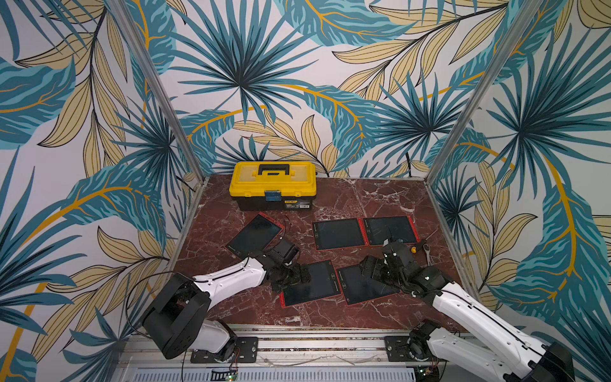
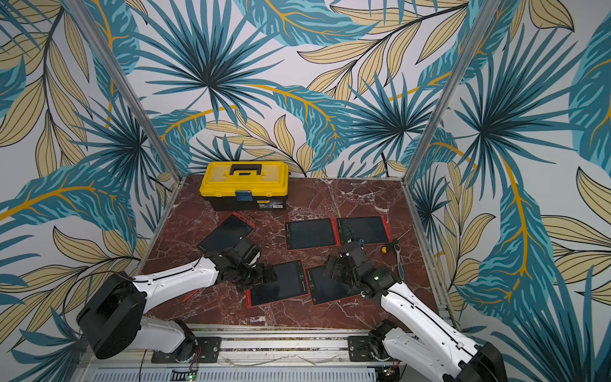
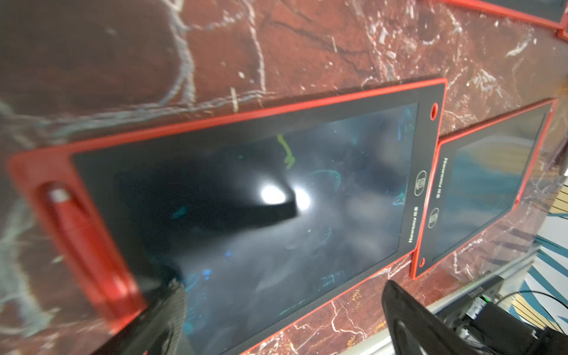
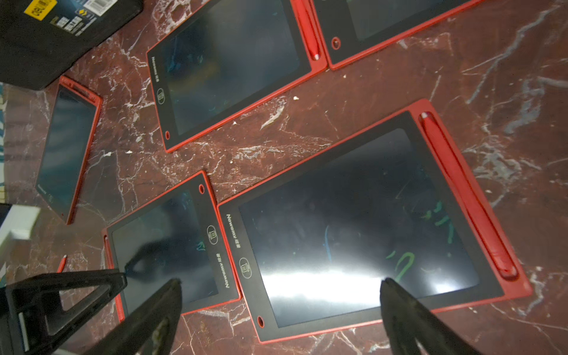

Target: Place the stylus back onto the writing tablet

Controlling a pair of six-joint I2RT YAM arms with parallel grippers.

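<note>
A loose red stylus (image 4: 61,264) lies on the table near the left arm, small in the right wrist view. The angled back-left tablet (image 4: 66,148) has a dark slot along its end that looks empty, though it is small. My left gripper (image 1: 304,275) is open above the front-left tablet (image 3: 284,224), whose slot holds a red stylus (image 3: 82,248). Over the front-right tablet (image 4: 355,236), my right gripper (image 1: 366,266) is open too; a red stylus (image 4: 467,189) rests in that slot. Neither gripper has anything between its fingers.
At the back stands a yellow and black toolbox (image 1: 272,184). Two more tablets, back-middle (image 1: 338,234) and back-right (image 1: 388,230), lie edge to edge. A wrench (image 2: 399,259) and a small yellow item lie right of them. Bare table surrounds the tablets.
</note>
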